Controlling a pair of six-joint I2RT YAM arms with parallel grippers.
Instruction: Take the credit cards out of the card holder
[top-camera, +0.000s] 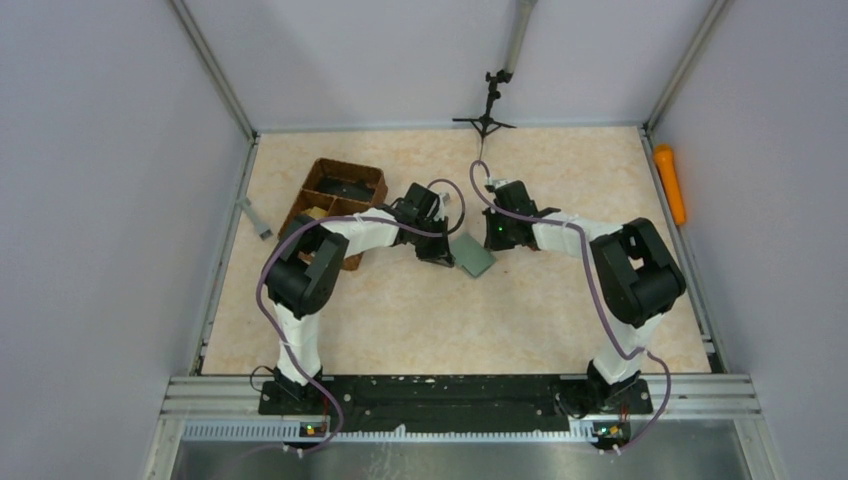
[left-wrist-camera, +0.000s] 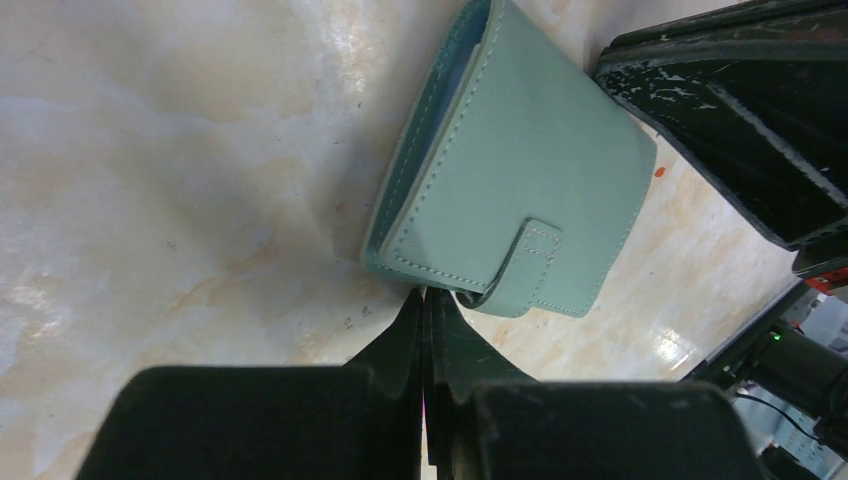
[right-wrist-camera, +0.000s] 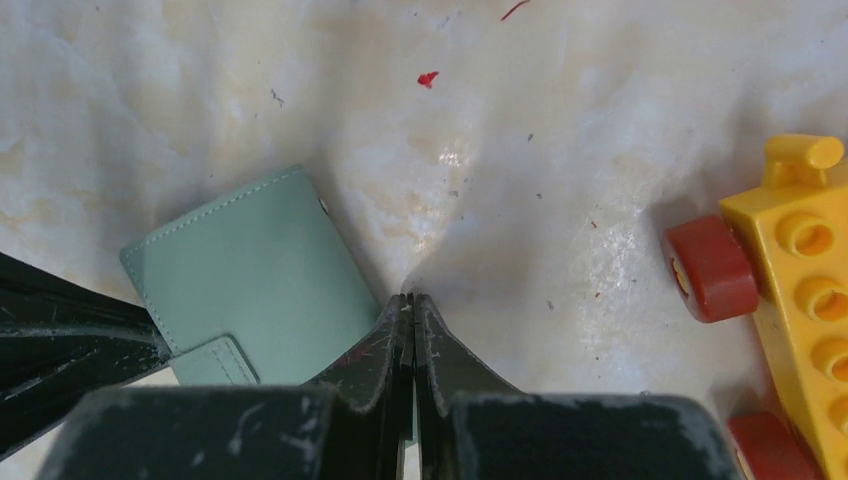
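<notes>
The card holder (top-camera: 474, 256), a pale green stitched folder with a strap, lies on the table between both grippers. In the left wrist view the card holder (left-wrist-camera: 530, 150) is folded over with its strap down, and one edge gapes slightly. My left gripper is shut, its tips at the holder's stitched edge close to the strap; nothing shows between them. My right gripper is shut, its tips at the edge of the card holder (right-wrist-camera: 250, 270) away from the strap, also with nothing visible between. No cards can be made out clearly.
At the right in the right wrist view sits a yellow block toy (right-wrist-camera: 800, 290) with red wheels. A brown divided box (top-camera: 345, 165) stands behind the left arm. A tripod (top-camera: 485, 122) is at the back. The table's front middle is clear.
</notes>
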